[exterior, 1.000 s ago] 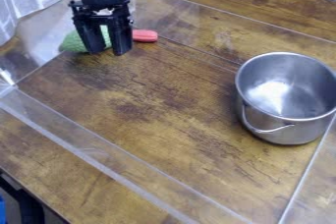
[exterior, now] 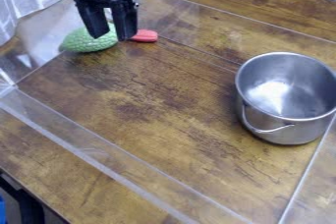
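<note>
My black gripper point(exterior: 110, 27) hangs at the upper left, its fingers pointing down and apart, over a green bumpy oblong object point(exterior: 86, 43). Just to its right a small red object point(exterior: 144, 36) lies on the wooden table point(exterior: 171, 110). I cannot make out anything between the fingers. A steel pot point(exterior: 285, 98) with a handle stands at the right.
Clear plastic strips border the table's work area along the left, back and right. The middle and front of the table are clear. A dark edge runs along the back right.
Over the last second my gripper rose, uncovering more of the green object. The other things stayed put.
</note>
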